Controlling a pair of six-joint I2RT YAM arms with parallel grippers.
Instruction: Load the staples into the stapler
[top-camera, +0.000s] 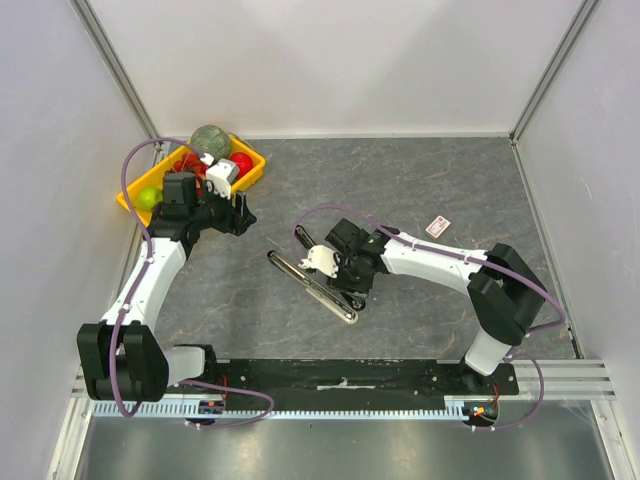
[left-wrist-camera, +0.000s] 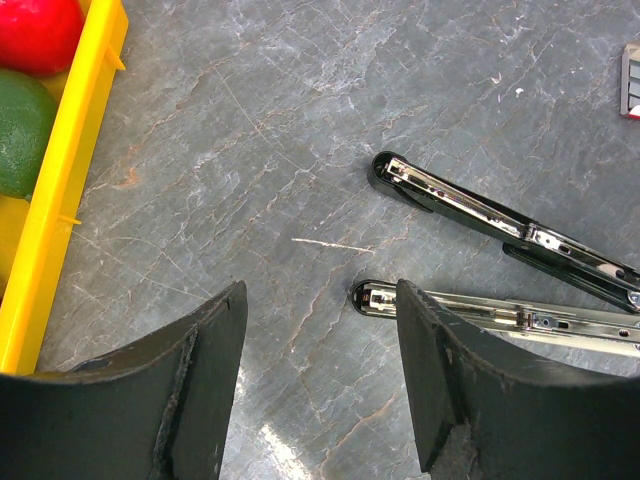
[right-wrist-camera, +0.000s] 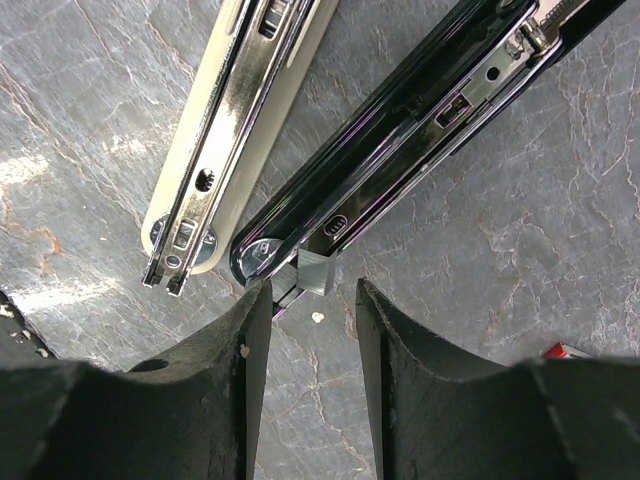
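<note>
Two staplers lie side by side on the grey table: a white-based one (top-camera: 312, 292) with its long metal parts showing, and a black one (right-wrist-camera: 375, 135) to its right. A small silver block of staples (right-wrist-camera: 317, 271) sits at the near end of the black stapler, partly over its metal rail; whether it is seated in the rail, I cannot tell. Just short of that block, my right gripper stands open, with nothing gripped. Well away at the upper left, my left gripper is open and empty over bare table.
At the back left stands a yellow bin (top-camera: 256, 168) with toy fruit and vegetables. A small pale, red-edged packet (top-camera: 438, 226) lies on the right side of the table. The table between bin and staplers is free, as is the far right.
</note>
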